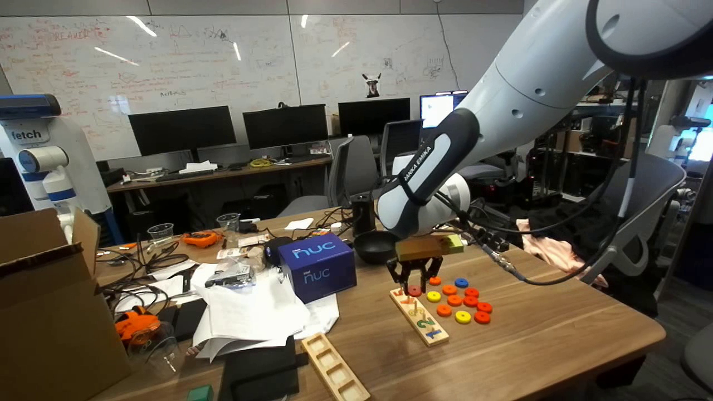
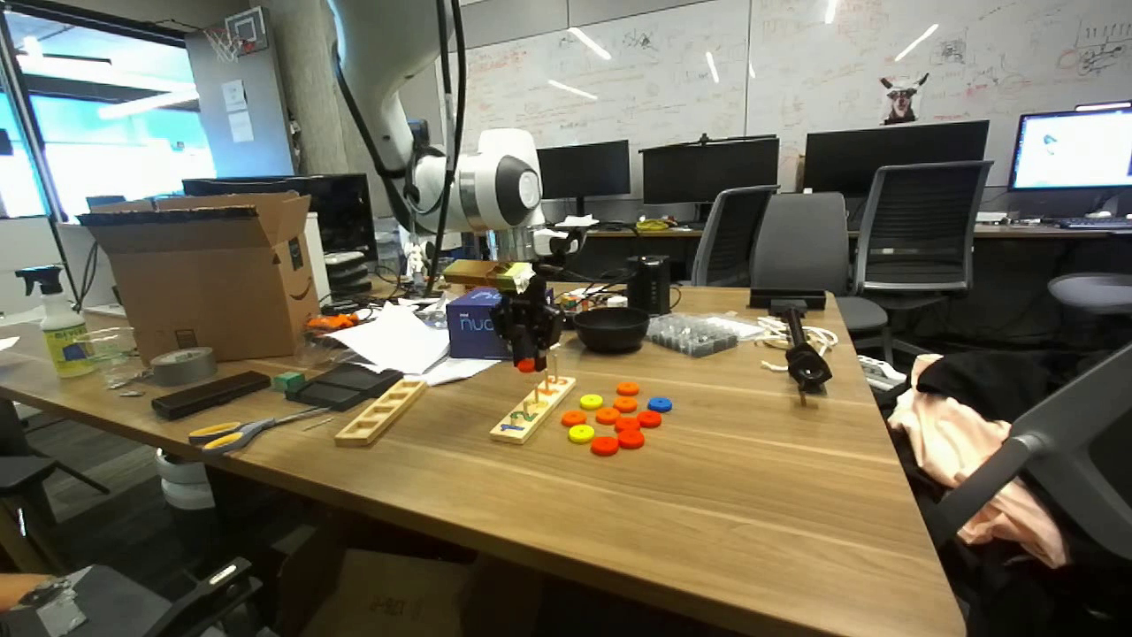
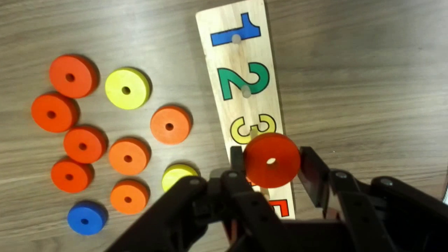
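Observation:
My gripper is shut on a red ring [image 3: 273, 174], gripped by its sides with its hole facing up. In the wrist view the ring covers part of the wooden peg board [image 3: 229, 54], between the yellow 3 [image 3: 239, 130] and the board's far-numbered end. The pegs by the blue 1 [image 3: 247, 31] and green 2 [image 3: 260, 77] are bare. In exterior view 2 the held ring [image 2: 525, 365] hangs above the board's far end, close to the tall pegs. Loose rings lie beside the board: several red and orange ones, yellow rings [image 3: 126, 88] and a blue ring [image 3: 86, 218].
A wooden tray with compartments [image 2: 366, 430] lies apart from the board. Behind stand a blue box [image 1: 317, 267] and a black bowl [image 2: 612, 329]. Scissors [image 2: 239, 435] rest near the table edge. The front right of the table [image 2: 743, 510] is clear.

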